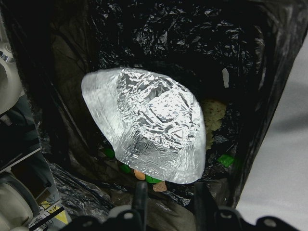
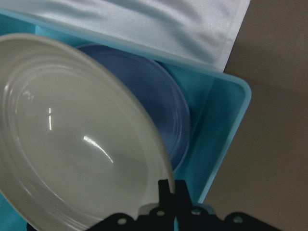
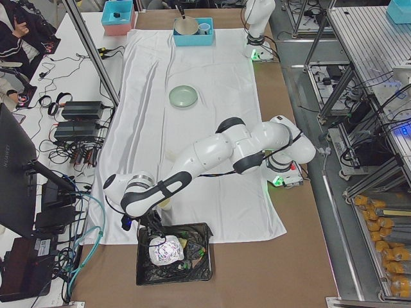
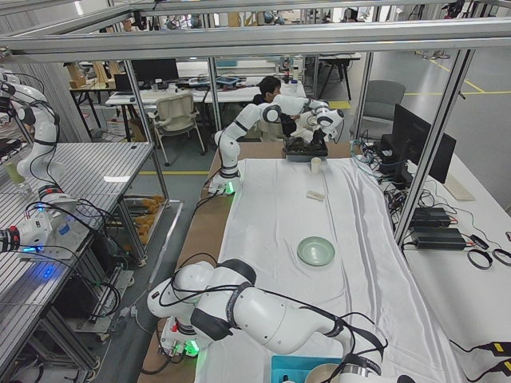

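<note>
A crumpled silver foil piece [image 1: 159, 115] lies in the black-lined bin [image 1: 260, 86], over bread [image 1: 212, 122] and green and orange bits. My left gripper hangs just above it, open, with nothing between its fingers. At the other end, my right gripper is shut on the rim of a cream plate [image 2: 77, 134], held over the blue box [image 2: 226, 120], in which a dark blue plate [image 2: 163, 101] lies.
A pale green plate [image 3: 183, 95] sits mid-table on white cloth [image 3: 218, 70]. A cup [image 4: 315, 164] and a pale flat object [image 4: 314, 195] are near the bin. A monitor and cables line one side.
</note>
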